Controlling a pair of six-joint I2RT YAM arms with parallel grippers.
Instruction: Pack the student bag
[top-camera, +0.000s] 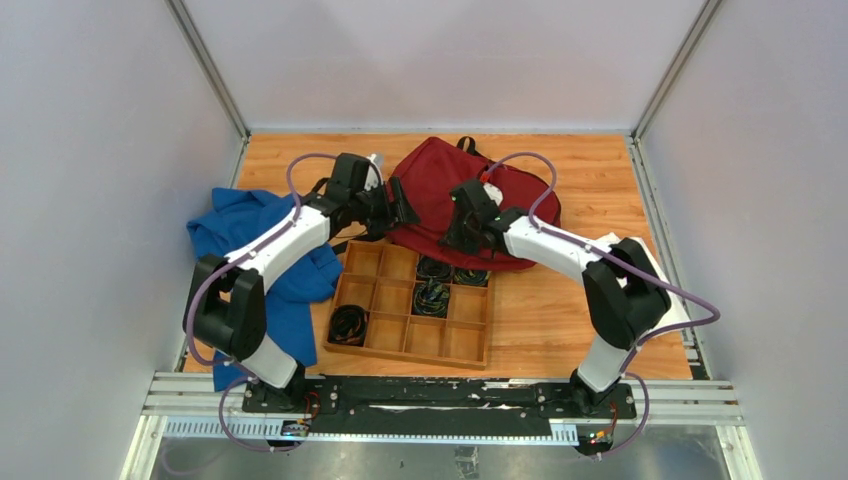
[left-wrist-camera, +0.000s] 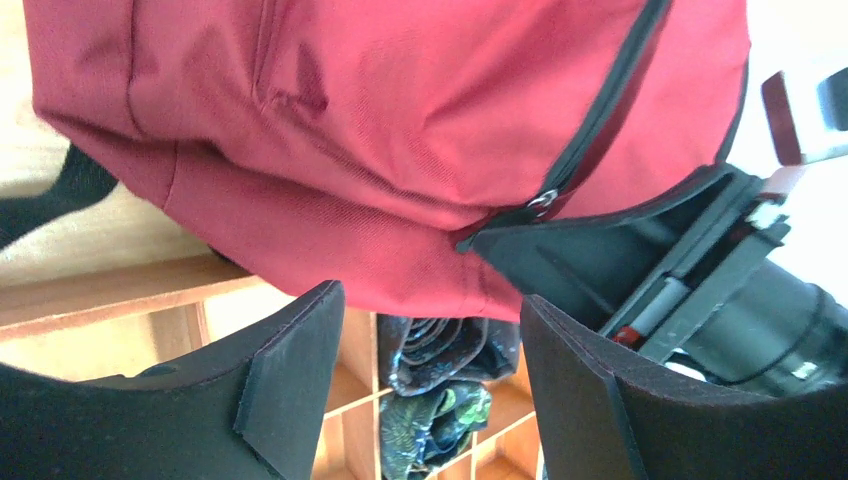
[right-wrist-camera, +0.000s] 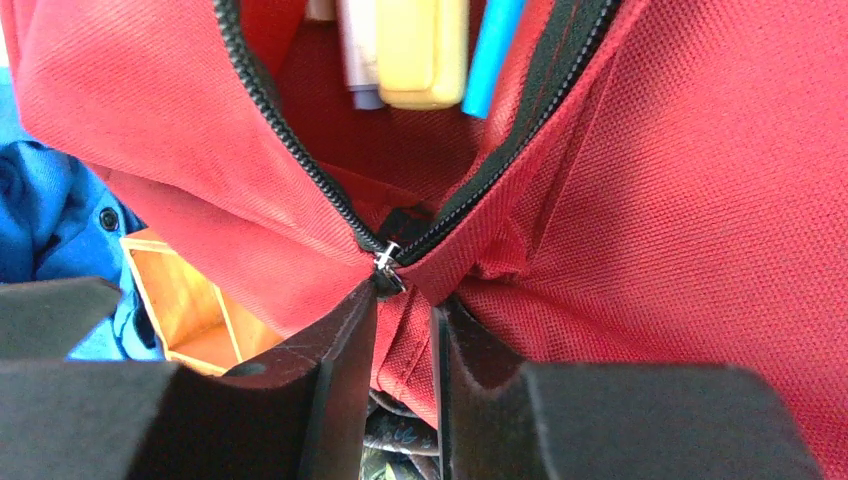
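Note:
A red bag (top-camera: 425, 175) lies at the back centre, part unzipped; the right wrist view shows a yellow item (right-wrist-camera: 420, 55) and a blue one (right-wrist-camera: 492, 45) inside. My left gripper (top-camera: 395, 205) is open above the bag's left part, nothing between its fingers. My right gripper is part open at the zip pull (right-wrist-camera: 390, 262), its fingertips just below the pull; whether it grips cannot be told.
A wooden organiser (top-camera: 390, 355) with rolled-up cloth items in several compartments stands in front of the bag. A blue garment (top-camera: 235, 225) lies at left, white cloth (top-camera: 665, 290) at right. Bare table shows front right and back.

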